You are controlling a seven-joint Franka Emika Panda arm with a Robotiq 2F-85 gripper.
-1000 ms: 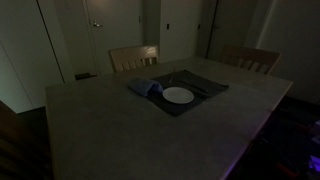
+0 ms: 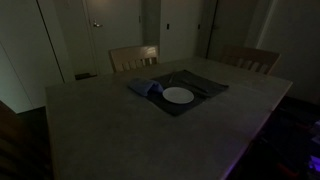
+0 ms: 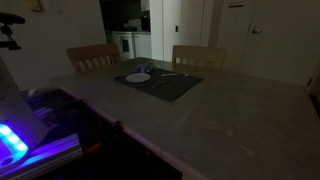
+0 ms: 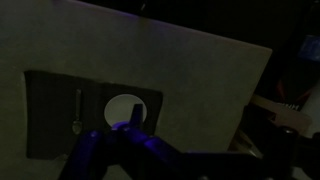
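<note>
A white plate lies on a dark placemat on the table, and a bluish cloth is bunched at the mat's left edge. Thin cutlery rests on the mat beyond the plate. From above, the wrist view shows the plate, the mat and a spoon- or fork-like utensil. My gripper is a dark shape low in the wrist view, its outline overlapping the plate's lower edge. It is dark, but its fingers show in a blue light, with nothing held between them.
Wooden chairs stand along the table's edges. The robot's blue-lit base is at the left in exterior view 2. The room is dim.
</note>
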